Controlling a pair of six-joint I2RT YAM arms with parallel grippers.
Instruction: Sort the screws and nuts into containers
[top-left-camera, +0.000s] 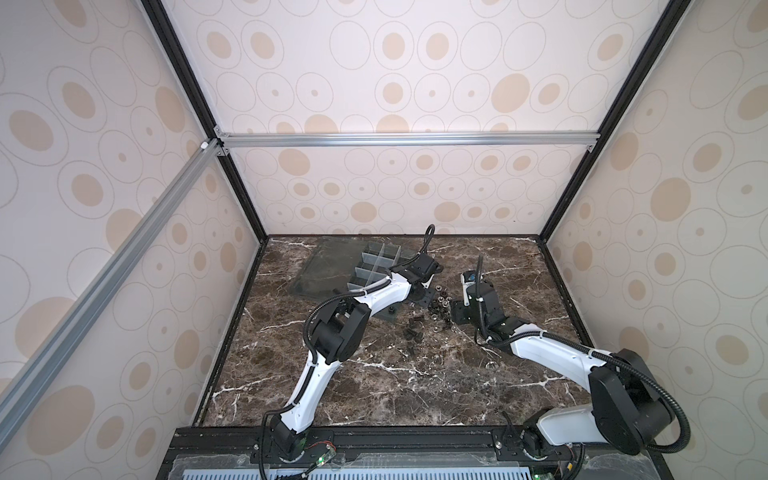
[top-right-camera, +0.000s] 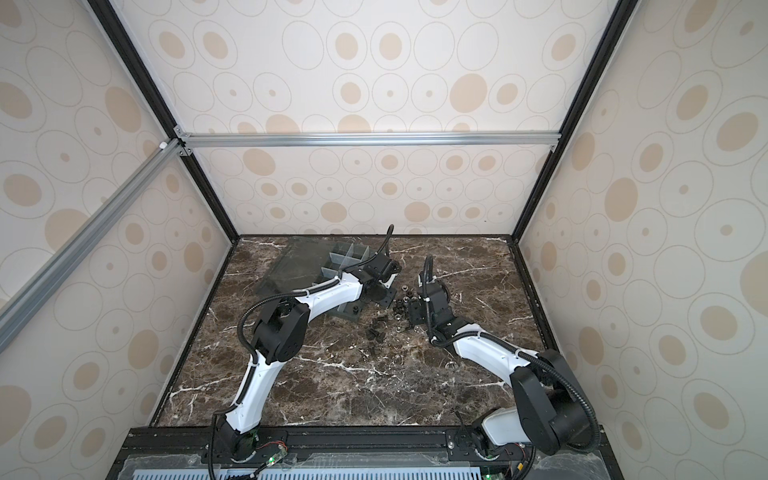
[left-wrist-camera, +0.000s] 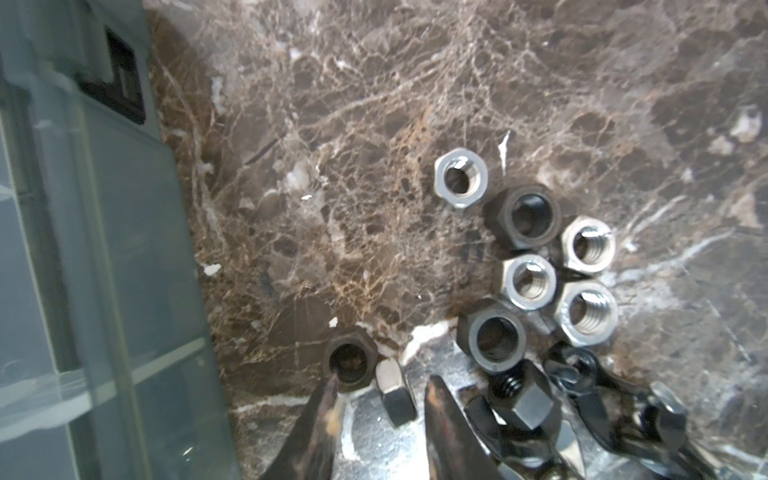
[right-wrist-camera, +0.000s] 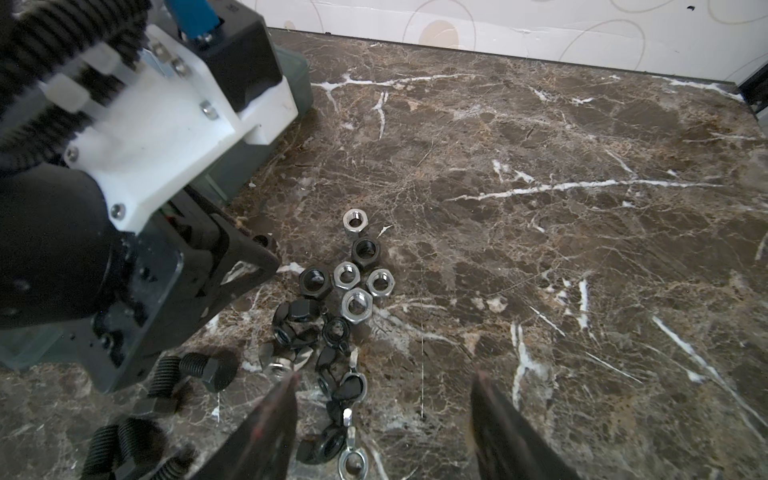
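Between the open fingers of my left gripper, in the left wrist view, a small silver nut (left-wrist-camera: 396, 390) leans on the marble, apart from the fingertips. Touching that nut is a dark nut (left-wrist-camera: 350, 360). To their right lies a cluster of silver nuts (left-wrist-camera: 589, 312) and dark nuts (left-wrist-camera: 493, 336). My right gripper stands open and empty, with a line of wing nuts (right-wrist-camera: 344, 388) beyond its fingers. Dark screws (right-wrist-camera: 164, 384) lie left of the nuts in the right wrist view. The compartment box (top-left-camera: 372, 268) sits behind the left arm.
The box's clear lid (top-left-camera: 328, 268) lies open to its left. In the right wrist view, the left arm (right-wrist-camera: 160, 176) covers much of the left side. Bare marble (right-wrist-camera: 576, 240) stretches to the right of the nuts.
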